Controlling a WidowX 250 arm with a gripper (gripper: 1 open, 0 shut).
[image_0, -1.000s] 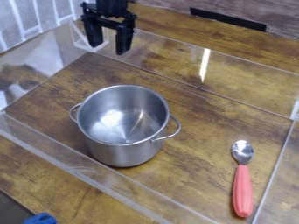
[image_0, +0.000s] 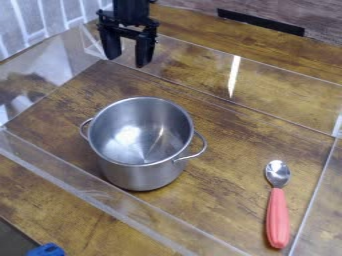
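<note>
A black gripper (image_0: 127, 43) hangs at the top left over the back of the work area, its two dark fingers apart with nothing visible between them. A steel pot (image_0: 140, 145) with two side handles stands empty at the centre left, below and in front of the gripper. A spoon (image_0: 277, 215) with a pink handle and metal head lies on the wooden surface to the right of the pot.
Clear low walls surround the wooden work area (image_0: 261, 130). A blue object (image_0: 46, 249) sits at the bottom left corner outside it. The surface behind and to the right of the pot is clear.
The gripper has shifted very slightly; the pot and spoon have not moved.
</note>
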